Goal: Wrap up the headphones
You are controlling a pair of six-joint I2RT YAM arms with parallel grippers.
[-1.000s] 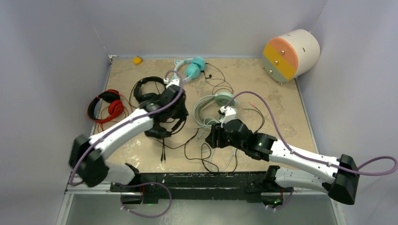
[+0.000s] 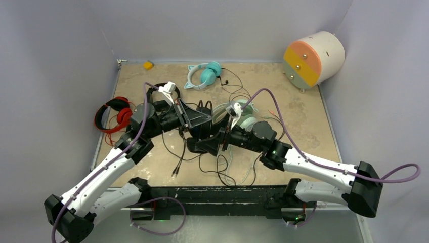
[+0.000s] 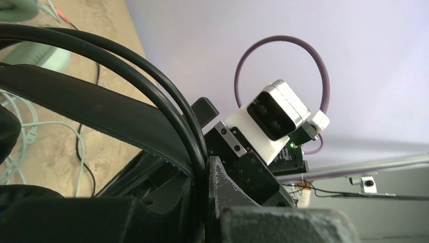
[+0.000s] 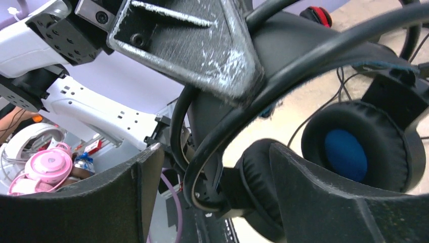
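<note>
A pair of black headphones (image 2: 195,146) hangs over the middle of the table. My left gripper (image 2: 200,119) is shut on its headband; in the left wrist view the two thin dark bars (image 3: 167,96) of the band run down between the fingers. From the right, my right gripper (image 2: 214,142) reaches the headphones with its fingers apart. Its fingers (image 4: 334,202) frame a lower end of the band and one black ear cup (image 4: 258,182) in the right wrist view. Whether they touch is hard to tell. The other ear cup (image 4: 364,147) has blue inside.
Pale green headphones (image 2: 248,121) lie just behind my right gripper. Red-black headphones (image 2: 121,116), another black pair (image 2: 177,91) and teal headphones (image 2: 207,76) lie around. Loose cables (image 2: 222,172) cross the front. A striped drum (image 2: 313,58) stands back right.
The black headphones have risen and shifted right in my left gripper, their band turning more upright. My right gripper has moved left and up to the black headphones.
</note>
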